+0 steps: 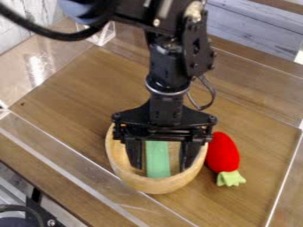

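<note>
My black gripper (160,142) is open and pointing down over a wooden bowl (155,183), its fingers reaching into it. Between the fingers, a long green object (158,164) lies inside the bowl, partly hidden by the gripper body. Just right of the bowl, on the wooden surface, lies a red plush strawberry (224,153) with a pale green end.
The wooden table (71,97) is clear to the left and behind. Clear raised edges run along its front left and right sides. A white planked wall (249,35) stands at the back.
</note>
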